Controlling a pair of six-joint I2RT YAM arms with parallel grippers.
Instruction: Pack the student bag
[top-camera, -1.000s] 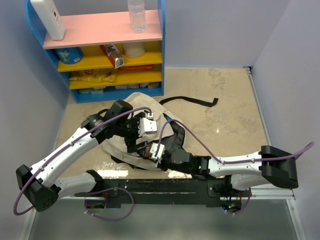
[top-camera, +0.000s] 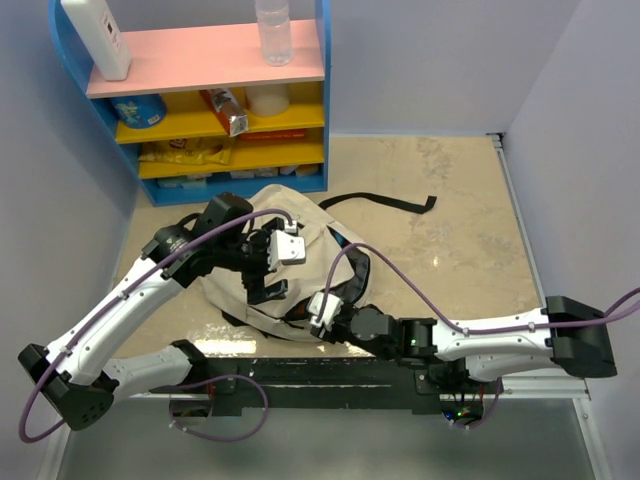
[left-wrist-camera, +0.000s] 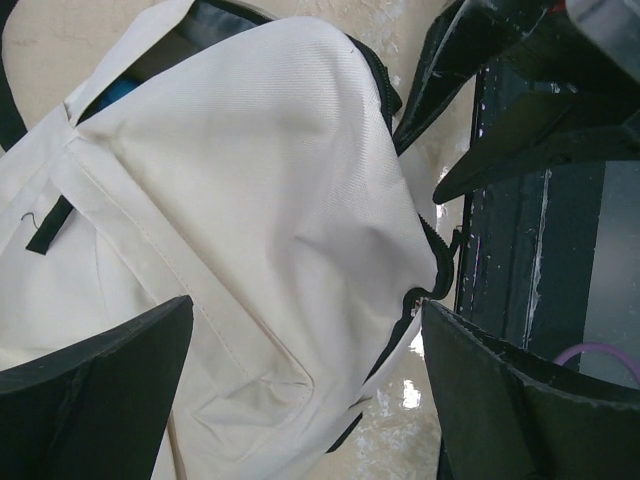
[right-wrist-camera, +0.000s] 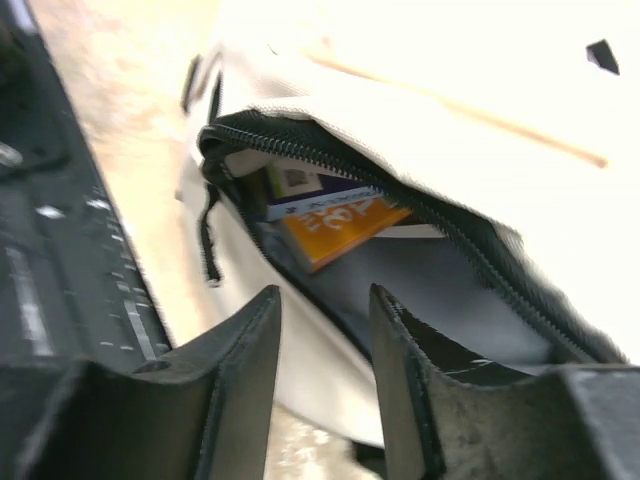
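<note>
The cream bag lies on the table. My left gripper hangs above its fabric, fingers spread open with nothing between them; in the left wrist view the bag shows cream cloth and black zip edges. My right gripper is low at the bag's near right opening. In the right wrist view its fingers stand apart, with no held item visible, beside the zipper. An orange and blue box sits inside the bag.
A blue shelf unit with bottles, cans and packets stands at the back left. The table is clear at the right, apart from a loose black strap.
My right arm has drawn back toward the right and front, and my left arm slightly back left. The bag's front flap now covers more of the opening.
</note>
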